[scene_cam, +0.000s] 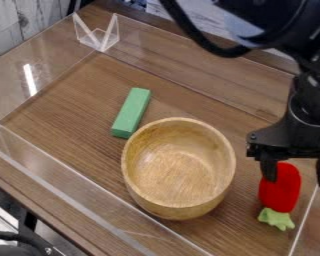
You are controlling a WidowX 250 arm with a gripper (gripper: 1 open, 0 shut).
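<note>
A black gripper (288,150) hangs at the right of the camera view, open, low over a red soft object (280,185) with a green leafy end (275,218). The upper part of the red object lies under the gripper. Left of it stands a round wooden bowl (178,168), empty.
A green block (132,113) lies on the wooden table (69,150), up and left of the bowl. A clear plastic piece (99,32) sits at the far back left. The middle back of the table is bare.
</note>
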